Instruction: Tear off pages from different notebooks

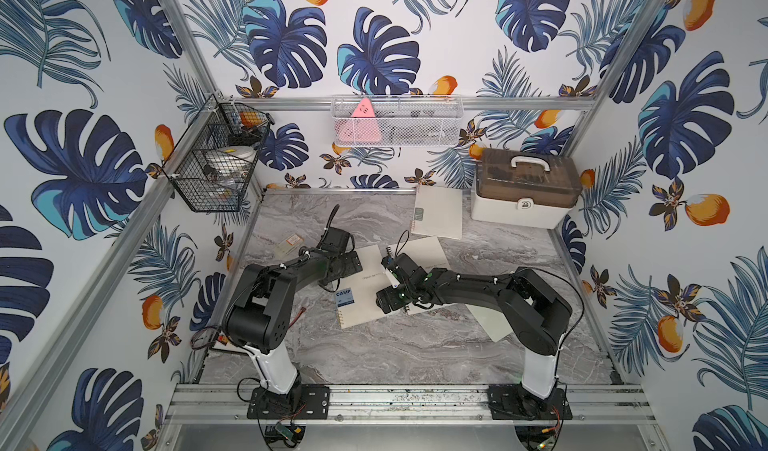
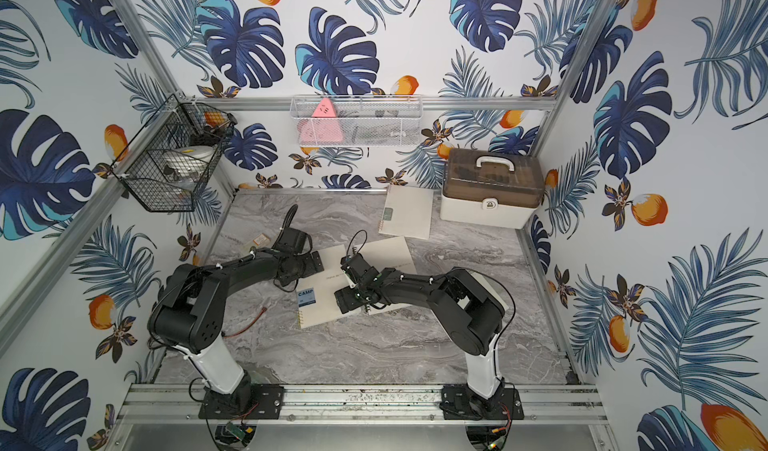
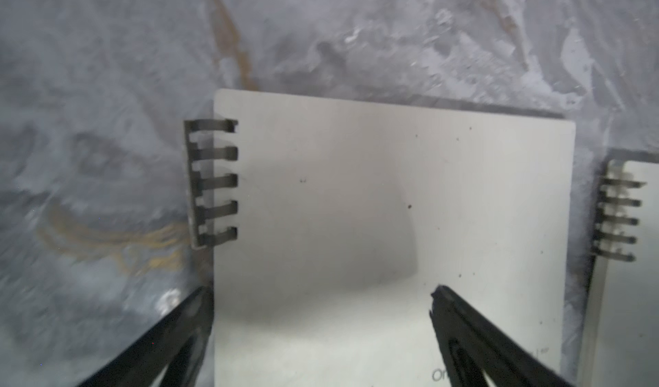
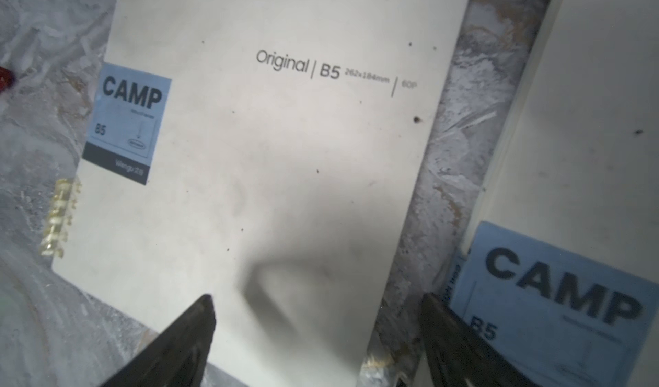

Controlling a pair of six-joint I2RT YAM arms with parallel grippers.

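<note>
A white spiral notebook with a blue CAMP label lies centre-left. My open left gripper hangs over its upper end, beside the dark binding, nothing between its fingers. My right gripper is over the lower part of the same notebook, fingers apart with only cover visible between them. A second white notebook lies just to the right, partly under the right arm in the top views.
Another notebook lies at the back, and pale paper at the right. A lidded box stands back right; a wire basket hangs left.
</note>
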